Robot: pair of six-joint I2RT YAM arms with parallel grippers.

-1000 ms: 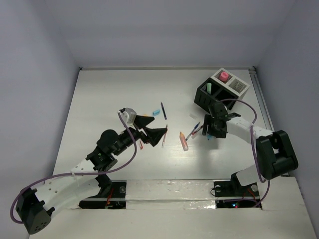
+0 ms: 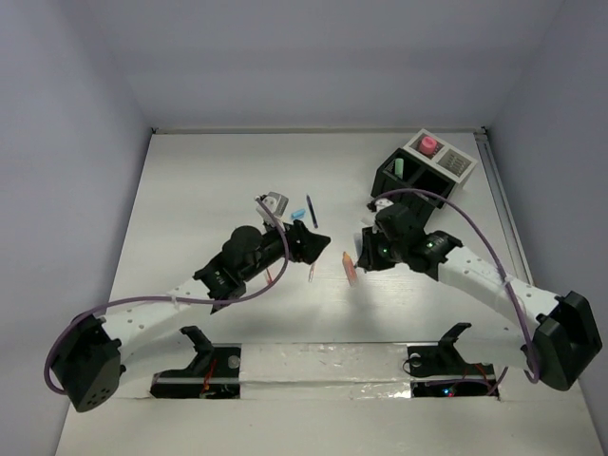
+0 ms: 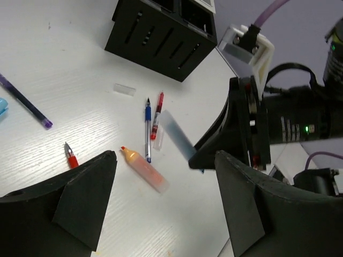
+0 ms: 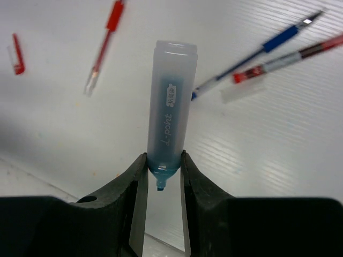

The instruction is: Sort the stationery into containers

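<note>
A translucent blue marker is pinched near its narrow end by my right gripper, with its wide end pointing away; in the left wrist view this marker (image 3: 178, 134) is above the table. My left gripper is open over the table, its gap empty. Beyond its fingers lie an orange marker (image 3: 146, 171), a blue pen (image 3: 148, 128) and a red pen (image 3: 157, 116). Farther left are a red-tipped pen (image 3: 71, 157) and a dark purple-ended pen (image 3: 25, 103). The organizer (image 2: 418, 176) stands at the back right, holding a pink item (image 2: 427, 145) and a green one (image 2: 399, 168).
Both grippers are near each other over the middle of the table, either side of the orange marker. A small clear piece (image 3: 124, 89) lies before the organizer. A light blue object (image 2: 298, 214) sits near the left arm. The table's far left (image 2: 190, 190) is bare.
The right gripper, formerly on the right of the table, has come left. The left gripper has shifted slightly right and back, towards the table's middle.
</note>
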